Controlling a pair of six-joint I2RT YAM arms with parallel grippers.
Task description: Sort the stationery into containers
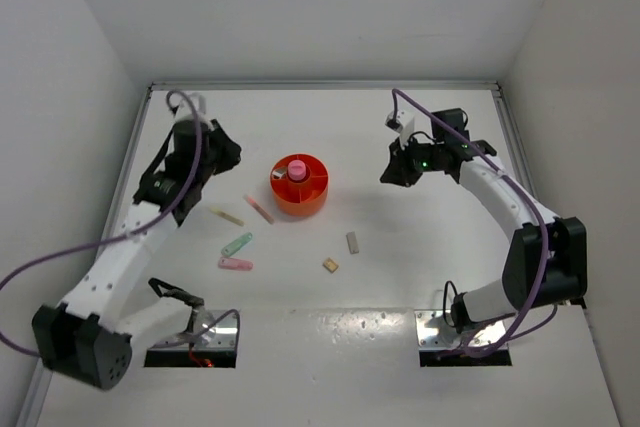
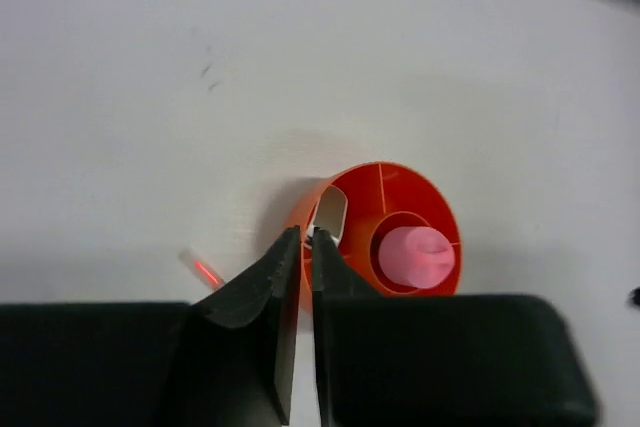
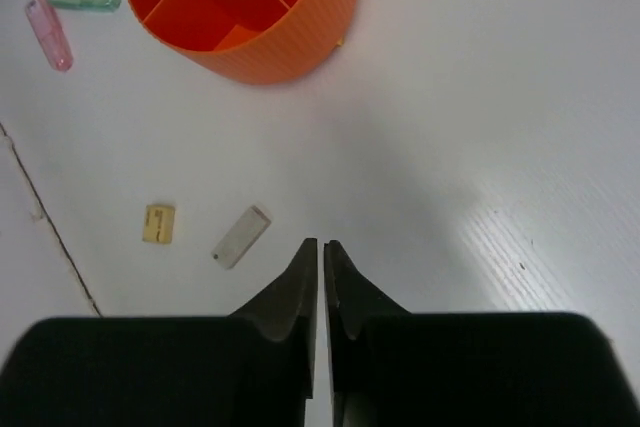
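An orange round container with compartments stands mid-table. A pink cylinder is in its middle, and a pale flat piece leans in a side compartment. Left of the container, my left gripper is slightly open, a narrow gap between its fingers and nothing held. My right gripper is shut and empty, over bare table at the right. Loose on the table lie a yellow stick, a reddish stick, a green piece, a pink piece, a tan block and a grey block.
Raised metal rails edge the table at the back and sides. Bare surface lies behind the container and to its right. A purple cable loops along the right arm.
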